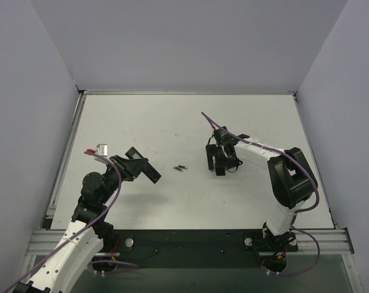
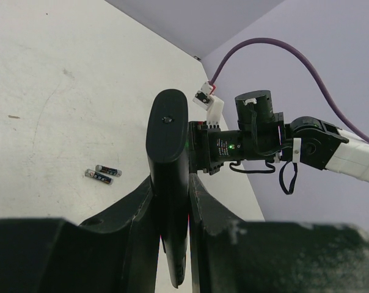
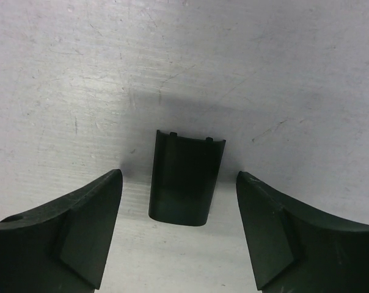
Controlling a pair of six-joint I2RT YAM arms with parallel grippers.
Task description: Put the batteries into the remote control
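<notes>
The black remote control (image 1: pixel 151 173) is held aloft at the left, with my left gripper shut on it; the left wrist view sees it end-on. A small dark battery cover (image 3: pixel 186 180) lies on the table between the spread fingers of my right gripper, which stands open with a gap on each side of the cover. Two small batteries, one (image 2: pixel 108 170) slightly behind the other (image 2: pixel 98 177), lie side by side on the table between the two arms.
Bare white table (image 1: pixel 135 116) stretches across the back and around the batteries. The right arm (image 1: pixel 264 150) reaches in from the right. Grey walls (image 1: pixel 25 122) enclose the sides and rear.
</notes>
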